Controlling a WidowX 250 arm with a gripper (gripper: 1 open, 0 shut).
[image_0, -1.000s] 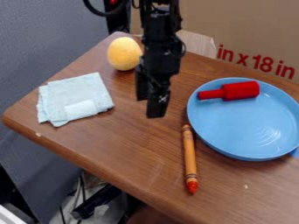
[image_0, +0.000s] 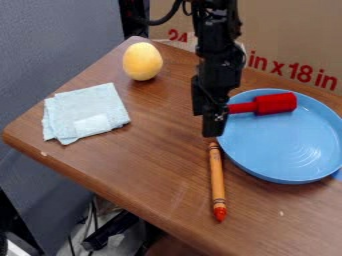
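The black gripper (image_0: 214, 118) hangs above the table at the left rim of a blue plate (image_0: 285, 147), just beside a red cylindrical object (image_0: 274, 103) that lies on the plate. Its fingertips point down, above the upper end of an orange crayon (image_0: 217, 185) lying on the wood. Whether the fingers are open or shut is hard to tell from this view.
A light blue folded cloth (image_0: 83, 112) lies at the left of the wooden table (image_0: 147, 170). A yellow egg-shaped object (image_0: 142, 61) sits at the back left. A cardboard panel (image_0: 287, 35) stands behind. The table's middle is clear.
The arm has moved to the right, from the table's middle to the left edge of the plate. The objects on the table have not visibly moved.
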